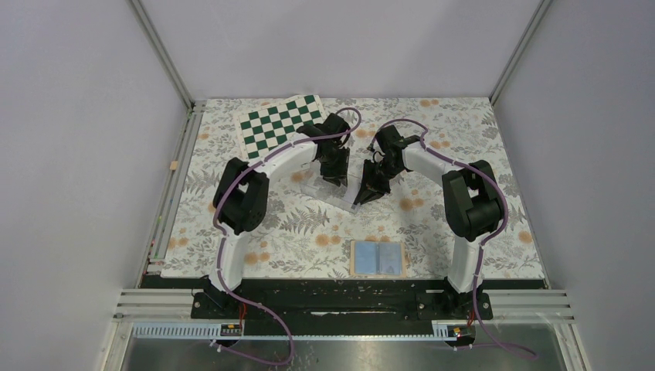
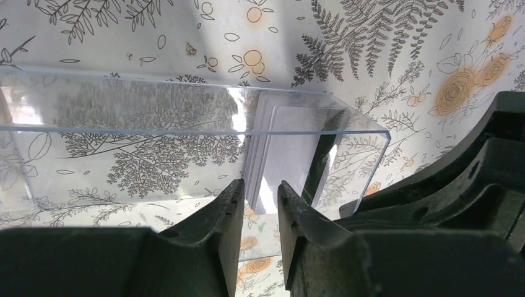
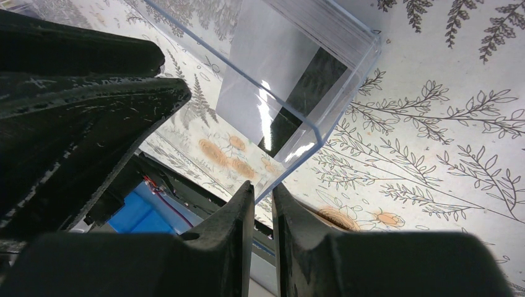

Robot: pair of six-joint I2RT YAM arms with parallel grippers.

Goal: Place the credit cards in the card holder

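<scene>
Several pale cards (image 2: pixel 291 145) lean together at one end of a long clear box (image 2: pixel 136 111); the front one shows a black stripe. In the right wrist view that white card (image 3: pixel 266 68) stands behind the clear wall. My right gripper is shut on the box's end wall. Over the cards' edge hangs my left gripper, part open, with nothing seen between its fingers. From the top, the left gripper (image 1: pixel 337 182) hangs over the box (image 1: pixel 323 195), close beside the right gripper (image 1: pixel 360 202). An open blue card holder (image 1: pixel 366 259) lies at the table's front edge.
A green-and-white checkered sheet (image 1: pixel 278 124) lies behind the left arm. The patterned tabletop (image 1: pixel 309 251) is clear between the box and the blue card holder, and also at the far right. Both grippers work close together.
</scene>
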